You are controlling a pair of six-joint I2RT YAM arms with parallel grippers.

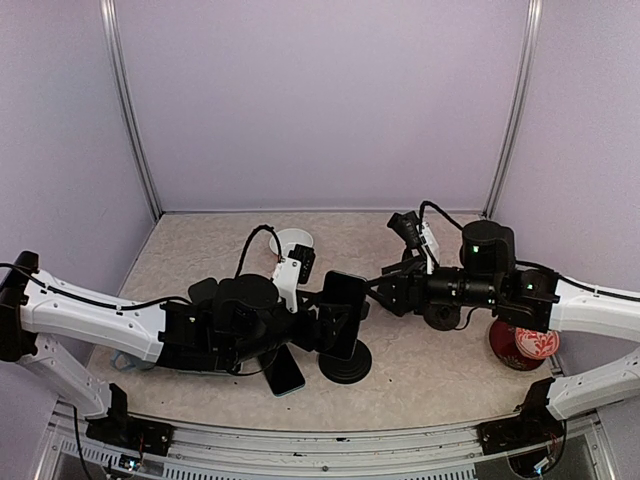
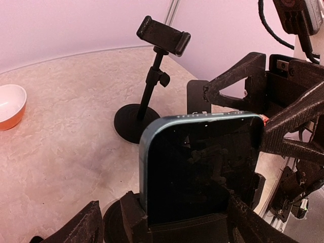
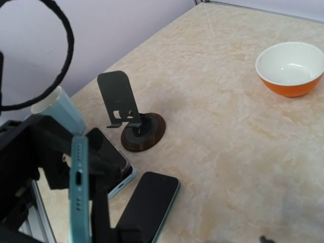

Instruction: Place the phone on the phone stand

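A dark phone [image 1: 343,305] [image 2: 200,162] stands upright in the middle, over a round black base [image 1: 345,365]; its lower end sits in a black holder in the left wrist view. My left gripper [image 1: 322,325] is at its lower part, fingers apart at either side in the left wrist view, partly out of frame. My right gripper [image 1: 378,288] is open beside the phone's upper right, its fingers [image 2: 283,139] spread; whether they touch it is unclear.
Other phones [image 1: 283,372] [image 3: 149,202] lie on the table. Other stands [image 2: 162,35] [image 3: 116,96] are behind. An orange-white bowl [image 3: 288,76] is at the back, a cup [image 3: 61,109] at the side, red dishes [image 1: 525,345] at the right.
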